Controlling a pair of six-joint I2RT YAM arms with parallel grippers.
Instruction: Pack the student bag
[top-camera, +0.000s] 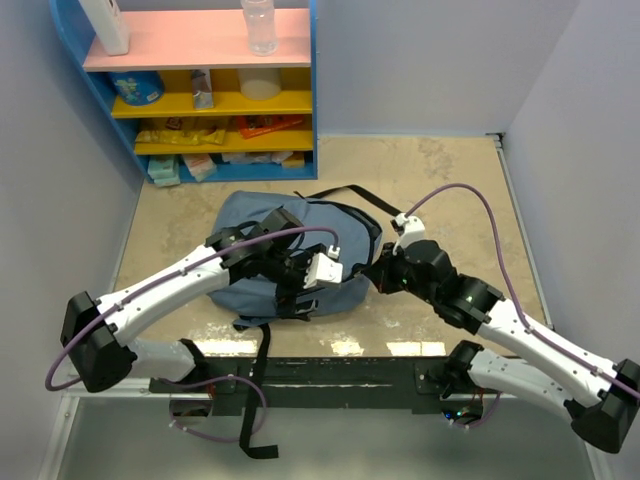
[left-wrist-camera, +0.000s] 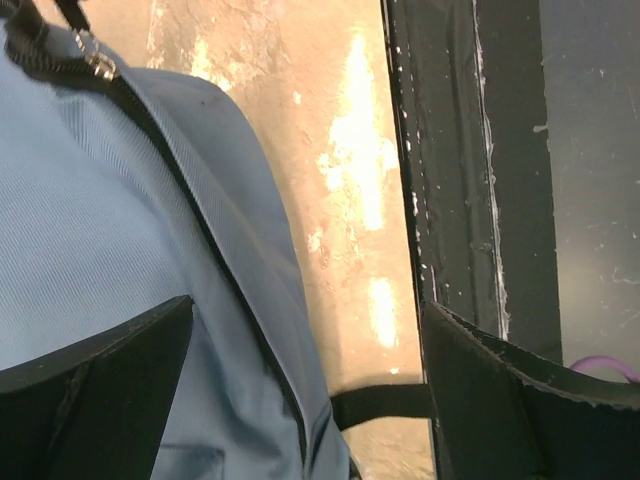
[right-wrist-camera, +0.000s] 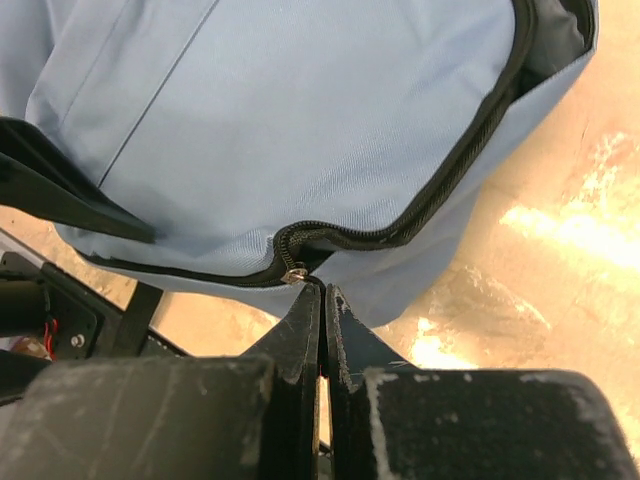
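Observation:
The blue-grey bag (top-camera: 240, 215) lies on the table with its black zipper (right-wrist-camera: 440, 180) running along the side. My right gripper is shut on the metal zipper pull (right-wrist-camera: 295, 274) at a bend in the zipper. My left gripper is open over the bag's lower edge, its fingers on either side of the fabric. In the top view it sits low at the bag's front, left of the right gripper.
A blue shelf unit (top-camera: 312, 80) with bottles and packets stands at the back left. A black strap trails off the table's front edge. The table (top-camera: 460, 180) is bare to the right.

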